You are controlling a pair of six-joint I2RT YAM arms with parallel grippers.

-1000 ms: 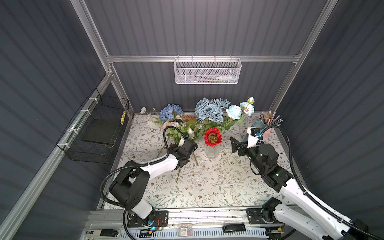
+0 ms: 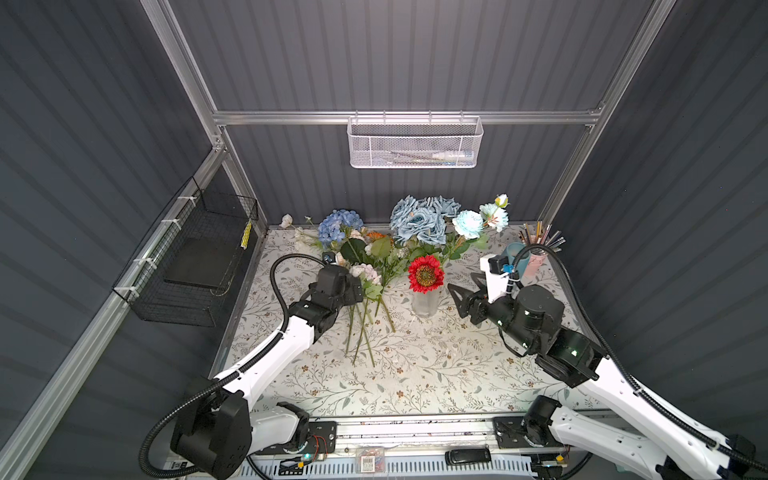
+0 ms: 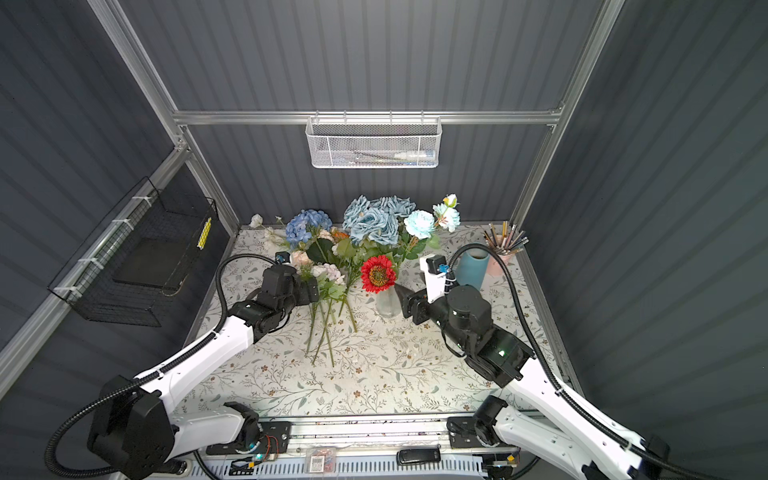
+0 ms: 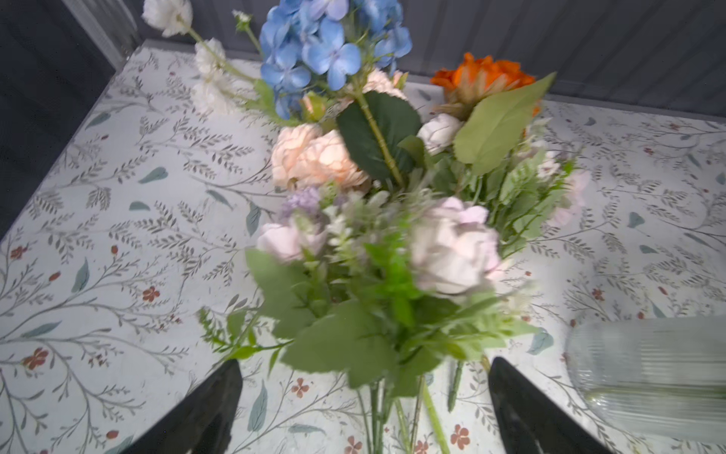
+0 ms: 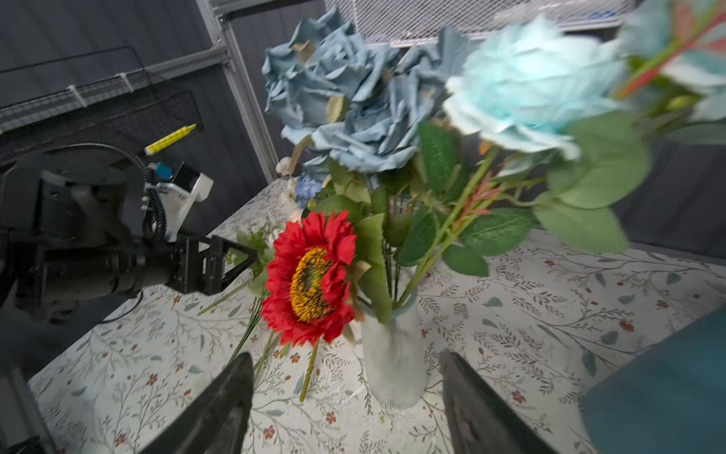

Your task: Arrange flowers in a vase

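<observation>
A ribbed clear vase (image 5: 393, 355) stands upright in the middle of the table. It holds a red sunflower (image 5: 311, 278), dusty-blue roses (image 5: 370, 98) and pale aqua blooms (image 5: 540, 83). Left of it lies a pile of loose flowers: blue hydrangea (image 4: 321, 53), pink rose (image 4: 453, 246), orange flower (image 4: 484, 79), with green stems (image 4: 408, 412) toward the front. My left gripper is open above the pile, nothing held. Right of the vase, my right gripper stands part open and empty, its fingers pointing at the vase.
At the back right are a blue-green container (image 3: 472, 268) and a pink cup of brushes (image 3: 505, 244). A black wire basket (image 2: 204, 260) hangs on the left, a white mesh basket (image 2: 415, 144) on the back wall. The table's front is clear.
My left gripper has swung back and to the left over the loose flowers, uncovering their stems. The right gripper has moved slightly left, closer to the vase. The vase has stayed put.
</observation>
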